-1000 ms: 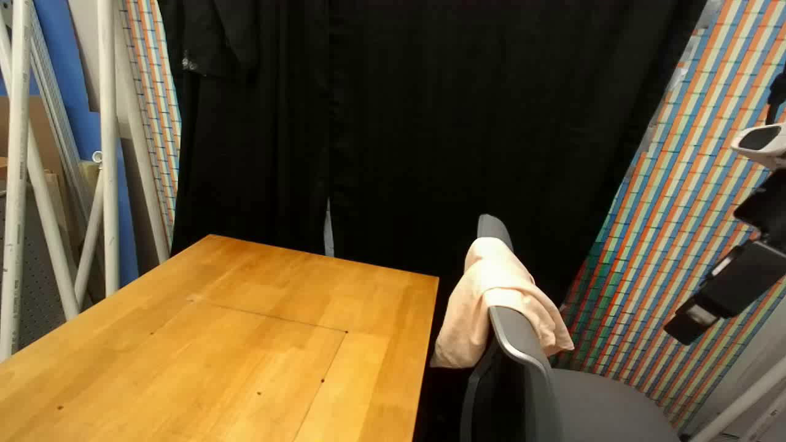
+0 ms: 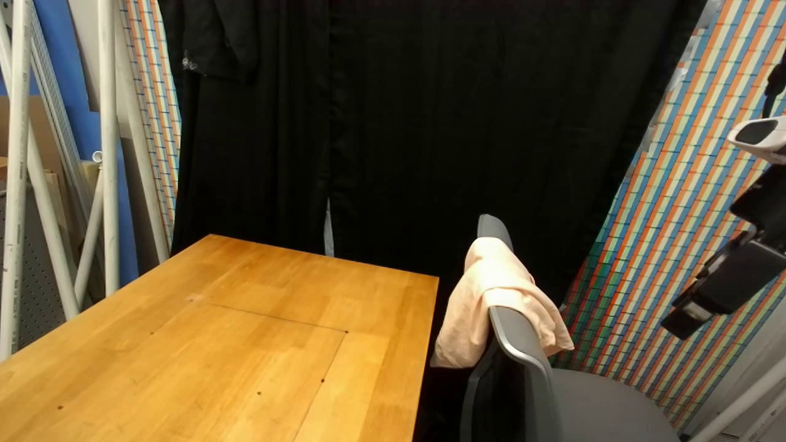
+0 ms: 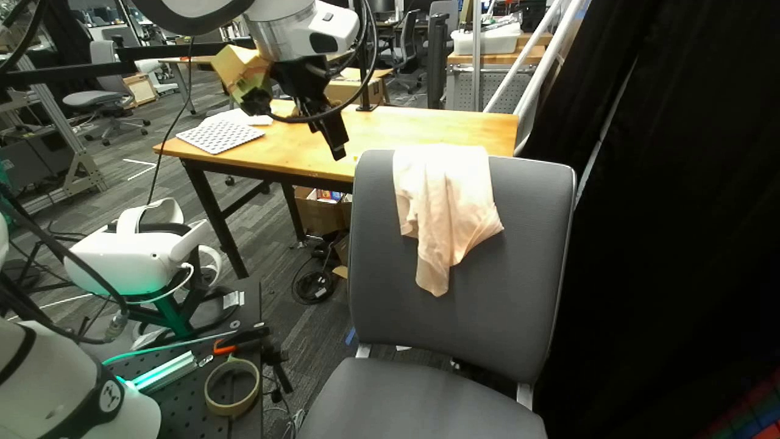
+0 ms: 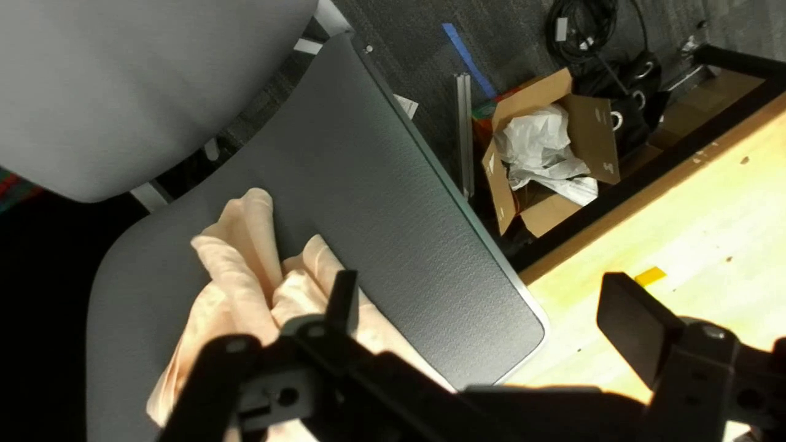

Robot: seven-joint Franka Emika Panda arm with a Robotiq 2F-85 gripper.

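A pale peach cloth (image 3: 442,212) is draped over the top of a grey chair's backrest (image 3: 534,249), hanging down on both sides of it. My gripper (image 3: 338,150) is up in the air to the left of the cloth in the second exterior view, apart from it. In the wrist view the gripper stands wide open, its fingers (image 4: 637,324) far apart with nothing held. Part of the cloth (image 4: 247,272) shows there beyond and below the left finger. In the first exterior view the gripper (image 2: 685,320) hangs at the right, higher than the cloth (image 2: 501,294).
The wooden table (image 2: 295,324) beside the chair is bare at the end seen in the first exterior view. A white perforated sheet (image 3: 219,135) lies on its other end. An open cardboard box (image 4: 545,147) is on the floor under the table edge.
In the first exterior view my gripper has shifted slightly left and a little upward. The cloth and chair look the same.
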